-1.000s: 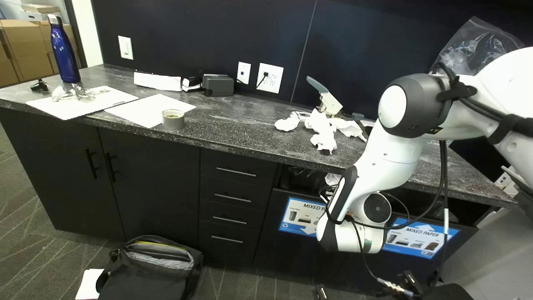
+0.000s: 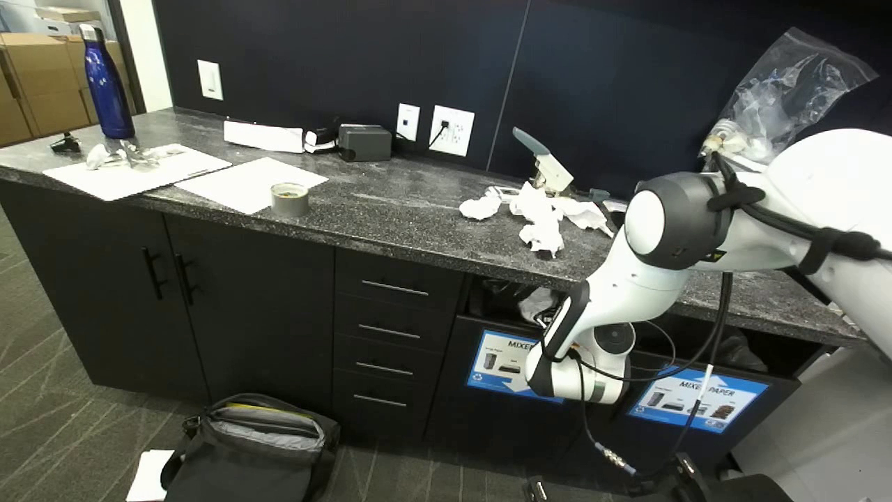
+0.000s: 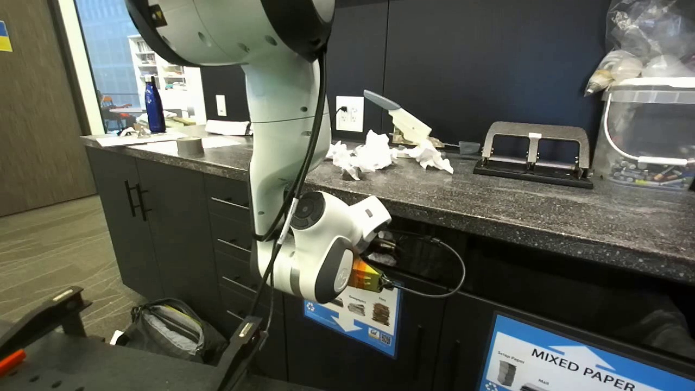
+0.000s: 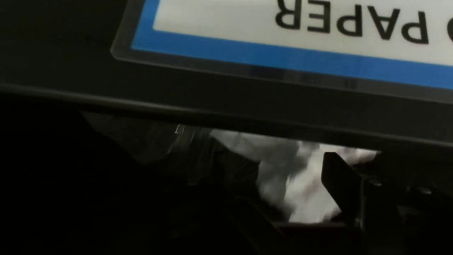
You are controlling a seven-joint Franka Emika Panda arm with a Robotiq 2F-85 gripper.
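My gripper [image 3: 384, 246] reaches into the dark opening under the counter, above a bin front marked with a mixed paper sign [image 3: 355, 319]. Crumpled white paper [image 4: 312, 191] shows at the fingers in the wrist view, beside a dark finger [image 4: 339, 182]. The other finger is lost in shadow, so whether the paper is gripped or lies behind the fingers cannot be told. Exterior view 1 also shows white paper [image 2: 539, 302] in that opening. On the counter above lie several crumpled white papers [image 2: 535, 213].
A stapler with its arm raised [image 2: 543, 164] stands behind the papers. A hole punch [image 3: 537, 153] and a clear bucket [image 3: 648, 133] are to the right. The counter edge [image 3: 508, 215] overhangs the opening. Tape [image 2: 289, 199], flat sheets and a blue bottle [image 2: 107, 88] sit at left.
The arm's elbow has shifted left and lower, while the hand has risen slightly and turned. More white paper now shows in the opening beside the hand.
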